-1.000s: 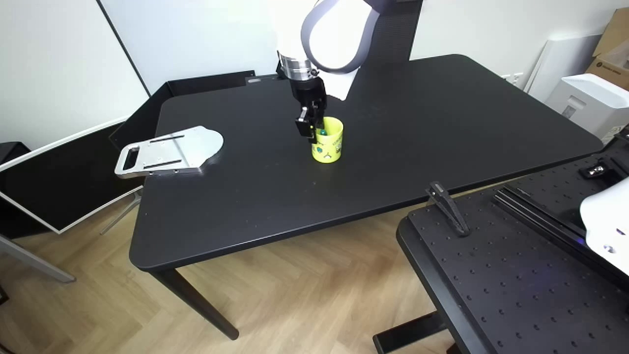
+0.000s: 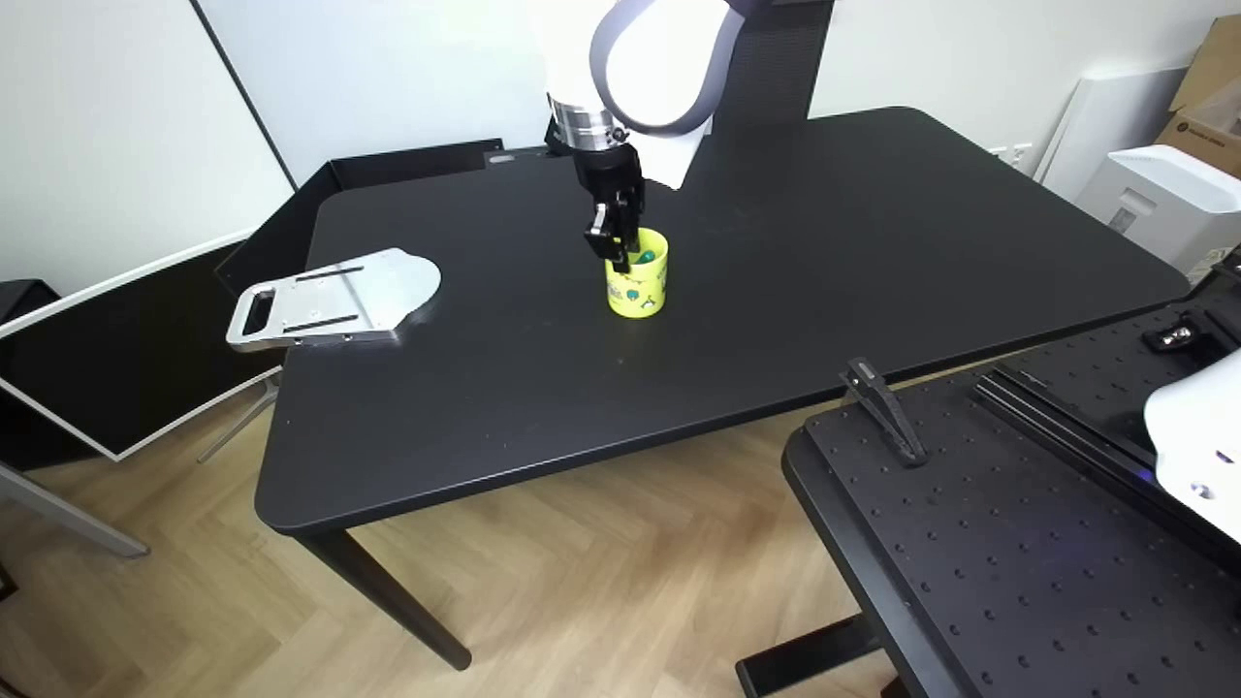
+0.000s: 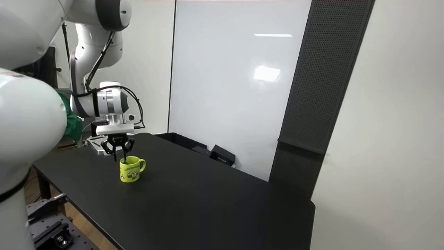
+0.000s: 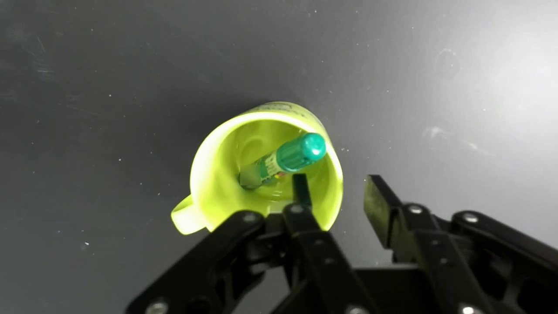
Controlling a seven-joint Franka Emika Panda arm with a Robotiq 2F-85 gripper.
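Note:
A yellow-green mug point(image 2: 637, 301) with printed pictures stands upright on the black table. Its handle point(image 3: 143, 165) points right in exterior view 2 and toward the lower left in the wrist view. Leaning inside the mug is a small green glue stick point(image 4: 282, 160), its teal cap against the far-right wall. My gripper is partly open, pointing down at the mug point(image 4: 201, 172). One of its fingers point(image 4: 301, 191) overlaps the mug's mouth; the other shows to the right, outside the rim. Nothing is held between them, and the glue stick lies clear of the gap.
A silver metal plate with a handle slot point(image 2: 337, 297) lies at the table's left edge. Black boxes point(image 3: 222, 154) sit along the far edge by the white wall. The table point(image 2: 884, 256) is bare to the right of the mug.
In exterior view 1 the mug has shifted slightly left and turned a little, and the glue stick's cap shows farther right inside it. The fingertips are slightly higher than before.

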